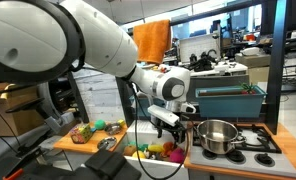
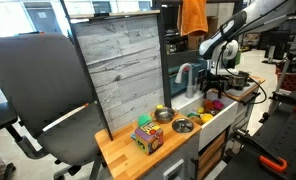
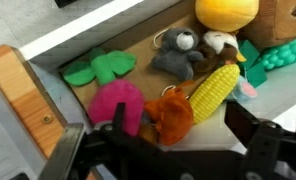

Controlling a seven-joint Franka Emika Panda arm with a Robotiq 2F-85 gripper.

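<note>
My gripper stands open, its black fingers spread wide over a white-walled bin of soft toys, with nothing held. Between and ahead of the fingers lie an orange toy (image 3: 172, 117) and a yellow corn cob (image 3: 214, 94). A magenta toy (image 3: 116, 104) is by the left finger, partly covered by it. Farther in are a green toy (image 3: 100, 68), a grey plush (image 3: 176, 53) and a brown-and-white one (image 3: 222, 46). In exterior view 1 the gripper (image 1: 170, 132) hangs just above the toys.
To the bin's right, a steel pot (image 1: 218, 134) sits on the stove (image 1: 258, 154). A faucet (image 1: 136, 100) rises behind the bin. Small bowls and a colourful box (image 2: 146, 137) sit on the wooden counter. The bin's white wall (image 3: 58, 40) edges the toys.
</note>
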